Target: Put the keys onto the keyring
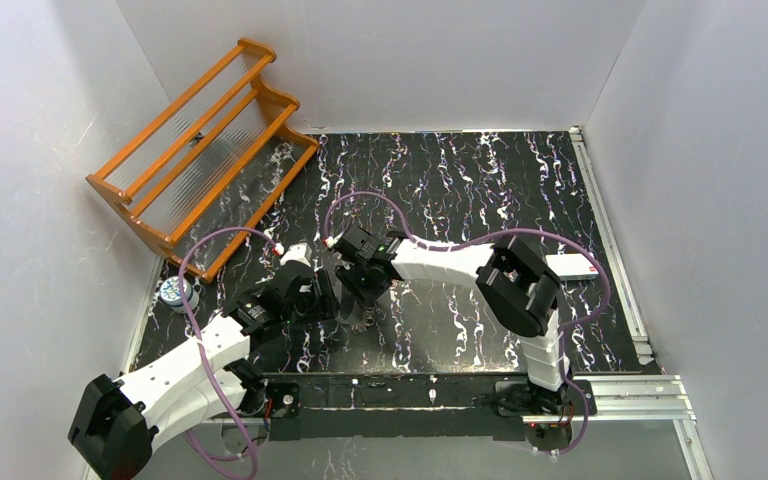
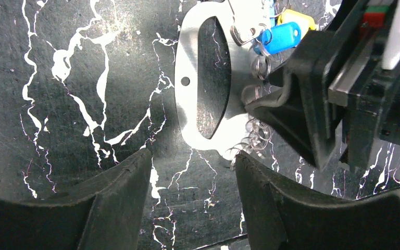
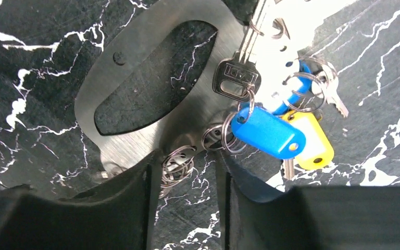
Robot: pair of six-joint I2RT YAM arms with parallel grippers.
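A flat silver plate with a cut-out handle [image 3: 98,101] lies on the marble surface, keys and wire rings along one side. A key with a dark head [image 3: 237,79], a blue tag [image 3: 268,133] and a yellow tag [image 3: 315,143] rest at its far edge. Several small rings [image 3: 178,165] bunch up near the left fingertip of my right gripper, whose fingers are parted; whether it touches them I cannot tell. My left gripper is open, its fingertips short of the plate [image 2: 187,104], nothing held. From above, both arms hide most of the keys.
A wooden rack [image 1: 200,150] stands at the back left, with a round blue-and-white tin [image 1: 178,294] in front of it. At the right edge lies a white box [image 1: 572,267]. Clear marble stretches across the back and right. The two grippers are close together.
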